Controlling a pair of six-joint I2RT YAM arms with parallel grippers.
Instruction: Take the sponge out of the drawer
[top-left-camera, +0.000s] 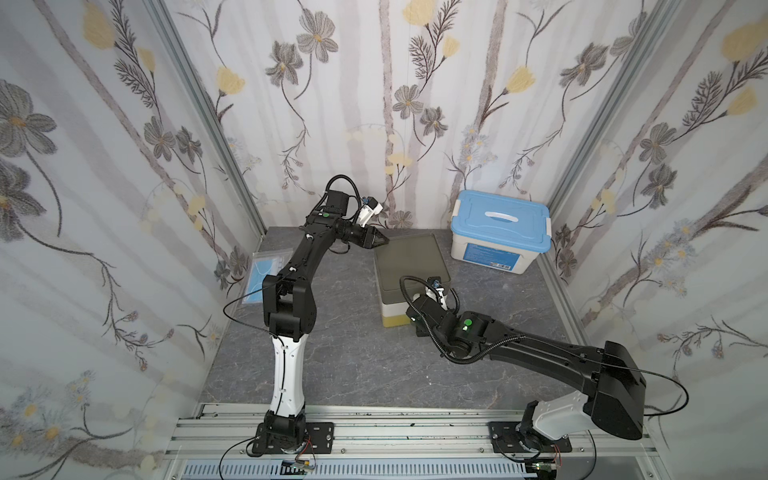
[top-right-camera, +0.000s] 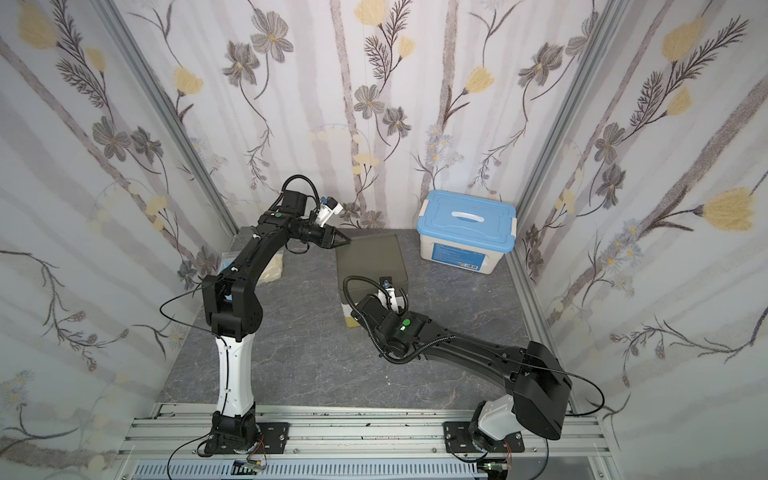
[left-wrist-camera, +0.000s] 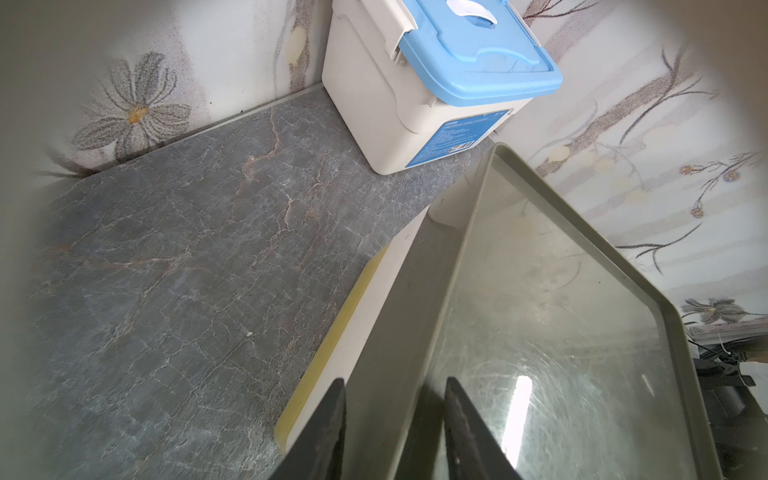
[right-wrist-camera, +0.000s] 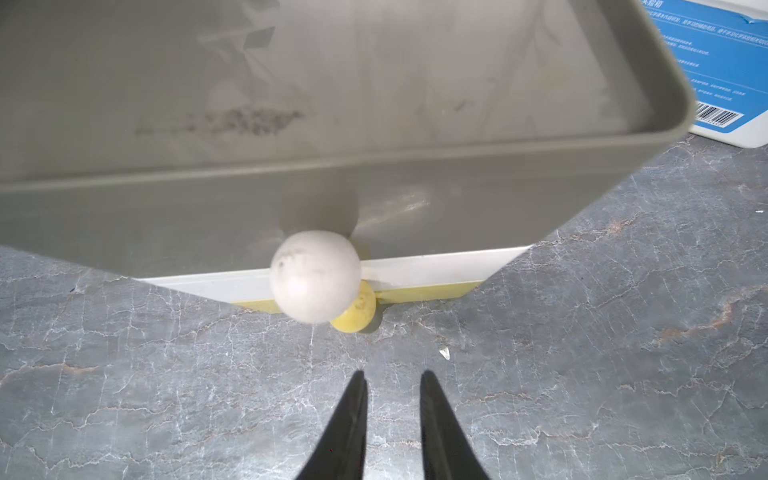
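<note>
The small drawer cabinet (top-left-camera: 412, 254) has a grey top, a white band and a yellow base. In the right wrist view, a white ball knob (right-wrist-camera: 315, 277) and a yellow knob (right-wrist-camera: 354, 312) protrude from its front, where no drawer looks pulled out. The sponge is not visible. Spaced fingers of my right gripper stand open and empty, in front of the knobs and apart from them. At the cabinet's back left, my left gripper has its fingers apart over the top edge; contact is unclear.
A white box with a blue lid (top-left-camera: 501, 221) stands right of the cabinet, near the back wall. On the left lies a clear bag with something blue (top-left-camera: 260, 277), partly behind the left arm. The grey table (top-left-camera: 360, 360) is bare in front.
</note>
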